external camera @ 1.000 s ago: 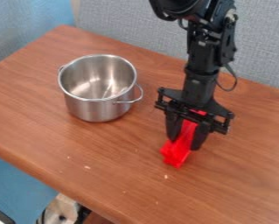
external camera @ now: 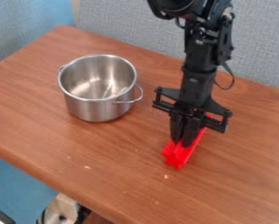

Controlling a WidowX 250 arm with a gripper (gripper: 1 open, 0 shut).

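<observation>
A red object (external camera: 177, 156) lies on the wooden table, right of centre. The black gripper (external camera: 187, 138) is lowered directly onto it, its fingers over the upper part of the red piece and hiding some of it. Whether the fingers are closed on it is unclear from this view.
A steel pot (external camera: 98, 101) with two handles stands on the table (external camera: 107, 175) to the left of the gripper. A grey wall runs behind the table, and the table's left edge drops off at lower left. The front and right of the tabletop are clear.
Compared with a second ago, the gripper's fingers have shifted slightly and appear closer together over the red object. The pot has not moved.
</observation>
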